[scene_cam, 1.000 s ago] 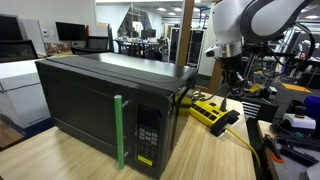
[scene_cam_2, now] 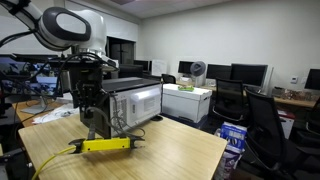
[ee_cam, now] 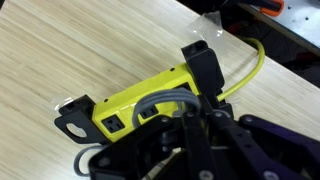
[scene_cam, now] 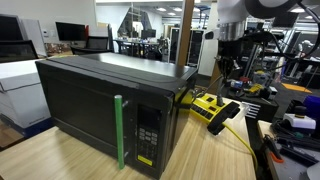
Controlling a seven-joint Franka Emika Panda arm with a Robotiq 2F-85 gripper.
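Note:
A yellow power strip (ee_cam: 135, 103) with black ends hangs by a grey cord from my gripper, just above the wooden table beside the microwave (scene_cam: 110, 105). Over the strip, in the wrist view, arches a thick grey cord (ee_cam: 160, 97) that leads in between the fingers. My gripper appears shut on this cord, close above the strip; the exact pinch is partly hidden. In exterior view 2 the gripper (scene_cam_2: 98, 122) points down just behind the strip (scene_cam_2: 107, 144). Whether a plug hangs from the cord cannot be made out.
A yellow cable (ee_cam: 247, 72) runs from the strip towards the table's edge. The microwave, with its green handle (scene_cam: 119, 132), blocks one side. Bare table (scene_cam_2: 175, 150) stretches to the right in exterior view 2.
The arm has shifted slightly in exterior view 1 over the last second, staying above the power strip. The microwave looks much the same, but the strip has tilted.

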